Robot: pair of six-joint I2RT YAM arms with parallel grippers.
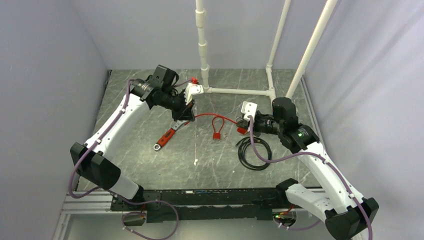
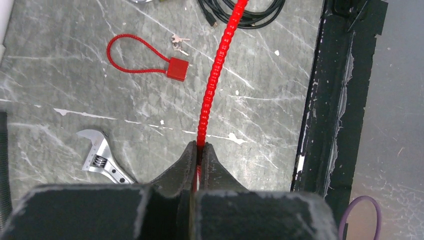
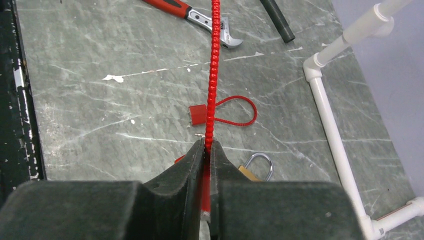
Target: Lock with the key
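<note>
A thick red cable (image 1: 216, 115) is stretched between my two grippers. In the left wrist view it runs between the fingertips of my left gripper, which is shut on it. My right gripper has its fingers close about the cable's other end, with a red lock body (image 1: 242, 130) just beneath. A smaller red cable lock (image 1: 216, 135) lies flat on the table between the arms, its loop toward the back. Small silver keys (image 2: 179, 43) lie beside its body. Part of a brass padlock (image 3: 248, 173) shows near my right fingers.
An adjustable wrench (image 1: 166, 138) with a red handle lies below my left gripper. A coiled black cable (image 1: 254, 153) sits in front of my right gripper. White pipes (image 1: 240, 91) stand along the back. The front middle of the table is clear.
</note>
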